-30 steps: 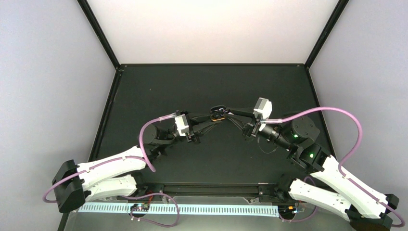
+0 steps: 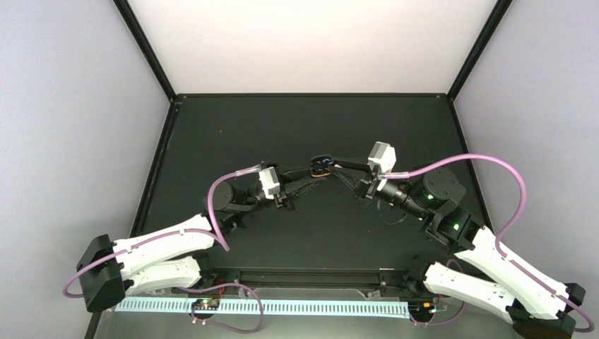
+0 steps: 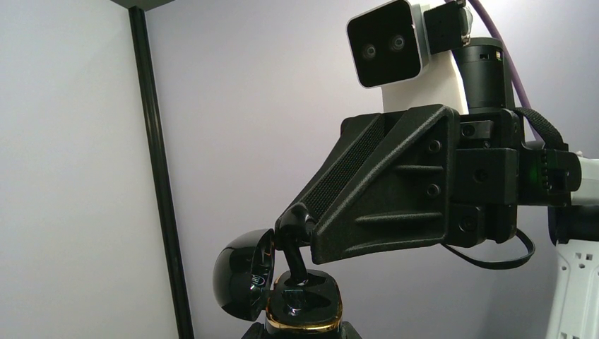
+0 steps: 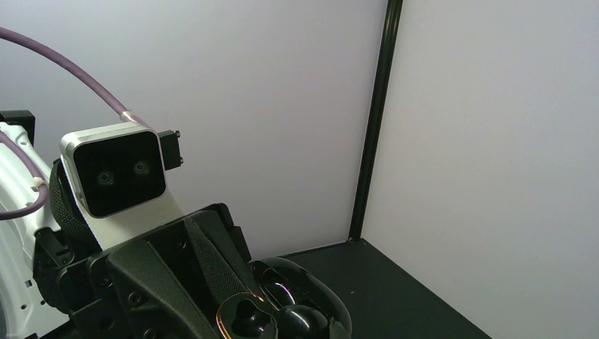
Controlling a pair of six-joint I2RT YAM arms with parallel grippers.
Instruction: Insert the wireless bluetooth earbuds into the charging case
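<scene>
The black charging case [image 3: 305,311] has a gold-edged body, and its glossy lid [image 3: 247,272] is swung open. My left gripper [image 2: 309,175] is shut on the case and holds it in the air; only fingertips [image 3: 350,331] show at the left wrist view's bottom edge. A black earbud [image 3: 294,227] is between the fingers of my right gripper [image 2: 333,167], which is shut on it. Its stem [image 3: 294,263] points down at the case body and meets its top in the left wrist view. How deep it sits cannot be told. In the right wrist view the earbud [image 4: 302,319] partly covers the case interior.
Both arms meet above the middle of the dark table [image 2: 318,236], with the two grippers close together. No loose objects show on the table. Light walls [image 2: 92,106] enclose the workspace.
The right arm has shifted slightly to the left, toward the case. My left arm and the case stay almost still. Both grips are unchanged.
</scene>
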